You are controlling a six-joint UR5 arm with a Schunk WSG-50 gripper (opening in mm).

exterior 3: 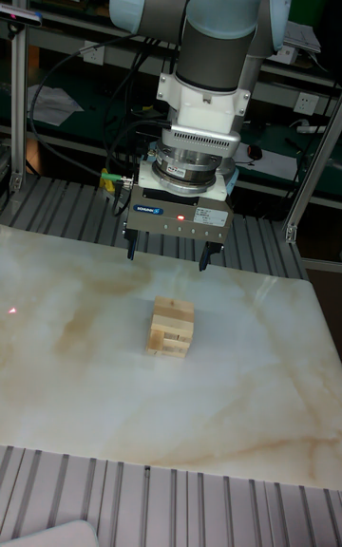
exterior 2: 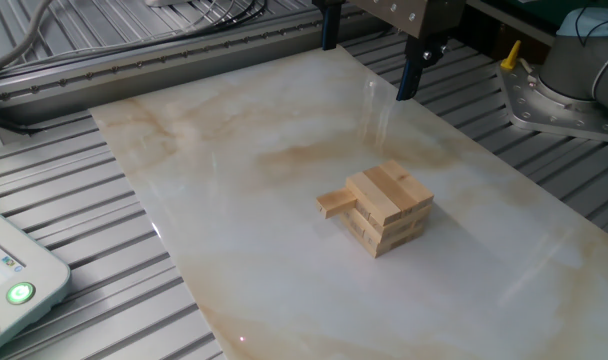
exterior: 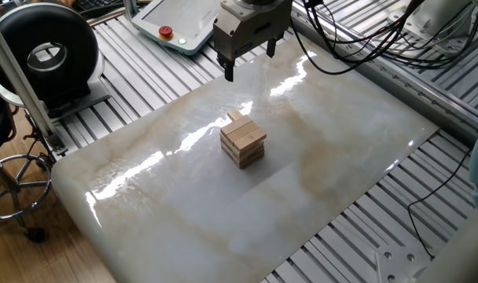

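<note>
A small stack of pale wooden blocks [exterior: 244,140] stands on the marbled sheet, its blocks laid in several layers. One block [exterior 2: 334,202] juts out from the side of the stack, just below the top layer in the second exterior view. My gripper [exterior 3: 166,257] hangs in the air above the sheet, away from the stack. Its two black fingers [exterior 2: 410,75] are wide apart with nothing between them, so it is open. In the first exterior view the gripper [exterior: 250,64] is up beyond the stack, near the sheet's far edge.
The glossy marbled sheet [exterior: 318,212] is clear around the stack. A teach pendant [exterior: 174,22] with a red stop button lies on the slatted table beyond the sheet. Black cables [exterior: 357,47] hang beside the arm. A black round object [exterior: 50,55] stands at the table's left.
</note>
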